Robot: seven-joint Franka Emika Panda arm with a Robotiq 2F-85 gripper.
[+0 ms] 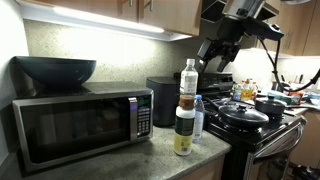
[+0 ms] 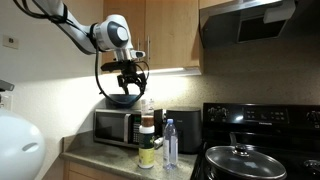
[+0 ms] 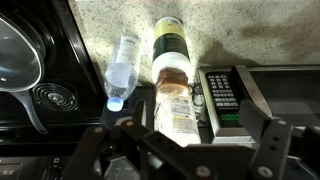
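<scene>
A clear bottle with a white label (image 1: 190,78) stands upright on a brown piece (image 1: 187,102), which sits on top of a white bottle with a dark and yellow label (image 1: 184,132). Beside this stack on the counter is a clear water bottle (image 2: 170,145) with a blue cap. My gripper (image 1: 212,58) is open above the stack, apart from it and empty. From above, the wrist view has the top bottle (image 3: 178,112) showing between the spread fingers, though below them.
Left of the stack sits a microwave (image 1: 85,125) with a dark bowl (image 1: 57,70) on it. A stove with a lidded pan (image 1: 243,113) is on the right. Upper cabinets (image 2: 165,35) hang close to the arm. The counter (image 1: 150,160) is bare in front.
</scene>
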